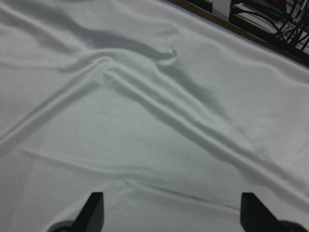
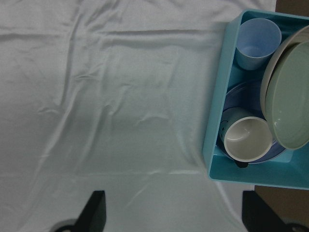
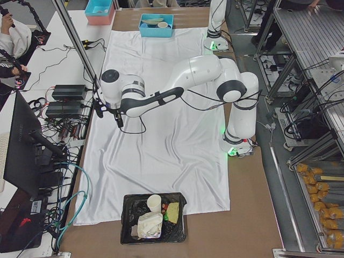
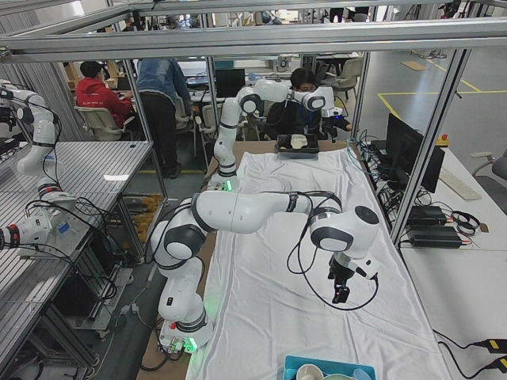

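In the camera left view my arm's gripper (image 3: 115,115) is above the left edge of the white cloth (image 3: 150,156). A gripper also hangs over the cloth in the camera right view (image 4: 341,285). In the left wrist view my left gripper stands open over bare, wrinkled cloth. My right gripper is open and empty, with a blue bin (image 2: 217,92) to its upper right, holding a blue cup (image 2: 258,34), a mug (image 2: 246,140) and plates (image 2: 294,92).
A black bin (image 3: 126,220) with food-like items and a white cup (image 3: 154,202) stands at one end of the cloth. Monitors (image 3: 21,145), cables and metal frame posts line the side. Most of the cloth is clear.
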